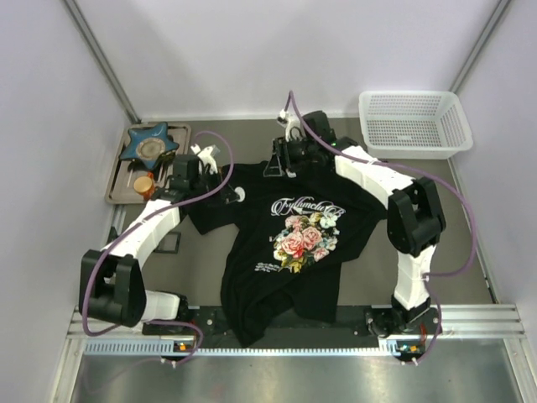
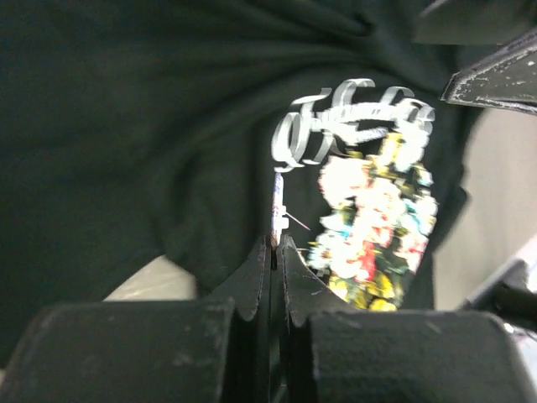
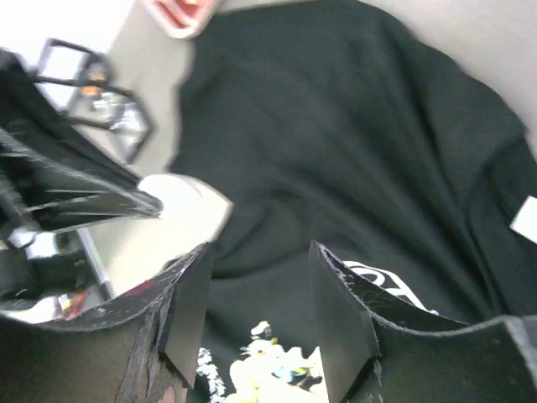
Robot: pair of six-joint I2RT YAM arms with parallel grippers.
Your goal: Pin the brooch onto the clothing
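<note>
The black T-shirt (image 1: 252,218) with white script and a flower print lies flat in the middle. My left gripper (image 1: 231,193) is shut on the brooch (image 1: 239,194), a white disc over the shirt's upper left; in the left wrist view its thin pin (image 2: 277,206) sticks out beyond the shut fingertips. My right gripper (image 1: 273,166) stands open above the shirt's top edge, with nothing between its fingers in the right wrist view.
A metal tray (image 1: 126,189) with a blue star dish and an orange jar sits at the left. A white basket (image 1: 411,149) stands at the back right. Bare table shows along both sides of the shirt.
</note>
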